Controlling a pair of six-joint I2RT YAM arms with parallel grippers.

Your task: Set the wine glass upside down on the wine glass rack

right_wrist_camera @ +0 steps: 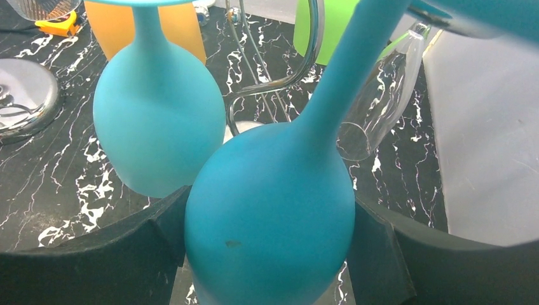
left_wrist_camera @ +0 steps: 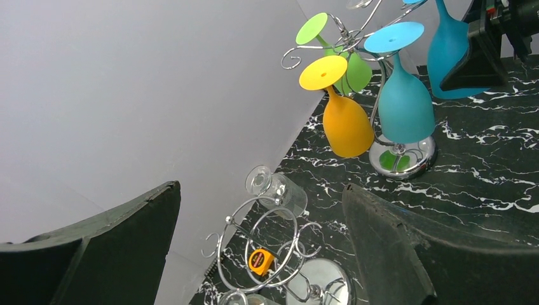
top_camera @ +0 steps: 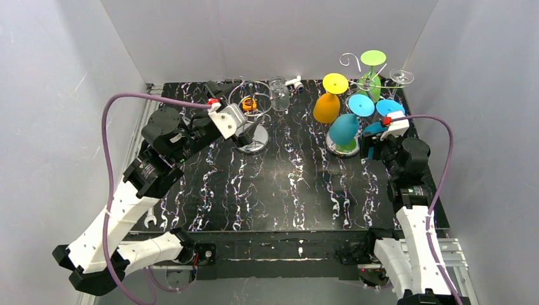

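A blue wine glass (right_wrist_camera: 273, 210) is upside down in my right gripper, its bowl pressed between both fingers. Its stem leans up to the right beside a curled metal arm of the wine glass rack (right_wrist_camera: 279, 86). Whether the stem sits inside that arm is not clear; part of the foot is cut off. From above, the same glass's foot (top_camera: 389, 107) shows at the rack's right. Another blue glass (left_wrist_camera: 405, 108), a yellow one (left_wrist_camera: 348, 127), a green one (left_wrist_camera: 356, 71) and a clear one (right_wrist_camera: 381, 95) hang inverted there. My left gripper stands open and empty.
On the left, a second metal stand (top_camera: 253, 141) with ring loops is near the left gripper, with a clear glass (top_camera: 279, 94) beside it. An orange tape measure (top_camera: 249, 104) lies behind it. The front middle of the dark marbled table (top_camera: 279, 197) is bare.
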